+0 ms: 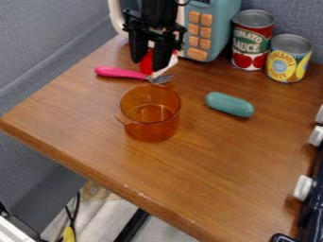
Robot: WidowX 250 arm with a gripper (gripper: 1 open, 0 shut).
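Observation:
My black gripper (154,47) hangs at the top middle, in front of the teal toy microwave (202,28), with a red item (147,63) at its fingers, above the back of the table. Beneath it a pink-handled fork (121,73) lies on the wood, tines to the right. An orange translucent pot (150,118) stands nearer the middle, and a green cylindrical object (229,104) lies to its right. Whether the fingers are closed on the red item is hard to see.
A tomato can (251,43) and a yellow can (288,60) stand at the back right. A dark object with white knobs (304,187) lines the right edge. The front of the wooden table (202,180) is clear.

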